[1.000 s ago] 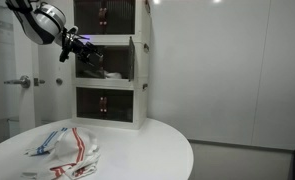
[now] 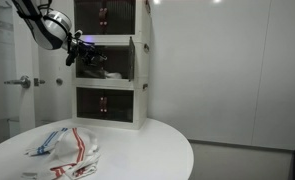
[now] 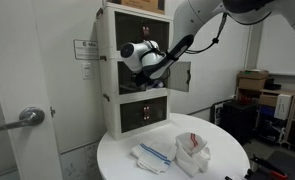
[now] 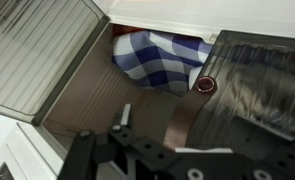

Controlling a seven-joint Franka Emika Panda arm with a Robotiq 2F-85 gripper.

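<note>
A blue-and-white checked cloth (image 4: pixel 162 58) lies bunched inside the middle compartment of the cabinet, against its back corner in the wrist view. In exterior view 1 only a pale bit of cloth (image 2: pixel 113 75) shows there. My gripper (image 2: pixel 89 50) is at the opening of that compartment, open and apart from the cloth. The wrist view has its dark fingers at the bottom, below the cloth. Beside them stands the open glass door (image 4: pixel 252 85) with a round knob (image 4: pixel 206 85).
On the round white table (image 2: pixel 152 150) lie a red-striped cloth (image 3: pixel 193 153) and a blue-striped cloth (image 3: pixel 153 157). The white cabinet (image 2: pixel 139 60) has closed compartments above and below. The table's right side is clear.
Over the last second the arm has shifted slightly, bringing the gripper a little lower at the middle compartment. The cloths on the table have not moved.
</note>
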